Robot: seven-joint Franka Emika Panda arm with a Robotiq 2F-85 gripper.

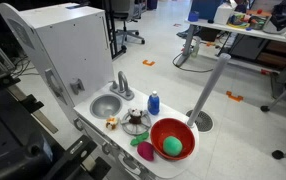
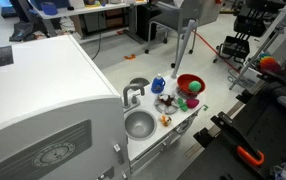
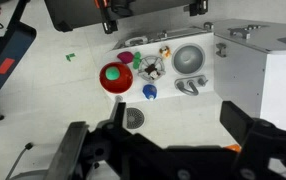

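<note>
My gripper hangs high over the floor in the wrist view, its black fingers (image 3: 76,148) spread wide with nothing between them. Below is a small white toy kitchen counter (image 1: 103,122) with a grey sink (image 1: 106,106) and tap. A red bowl (image 1: 186,133) at the counter's end holds a green round thing (image 1: 172,146). Close by are a blue bottle (image 1: 153,103), a silvery rack or burner (image 1: 136,122) with something brown on it, an orange-yellow piece (image 1: 112,122), a magenta piece (image 1: 145,150) and a small green piece (image 1: 137,141). The exterior views do not clearly show the gripper.
A tall white cabinet (image 1: 78,50) rises beside the sink. Behind the bowl stands a grey post (image 1: 211,85), with a round grey disc on the floor near it. Black table framing (image 2: 248,130) borders the near side. Open pale floor (image 1: 168,60) lies beyond the counter.
</note>
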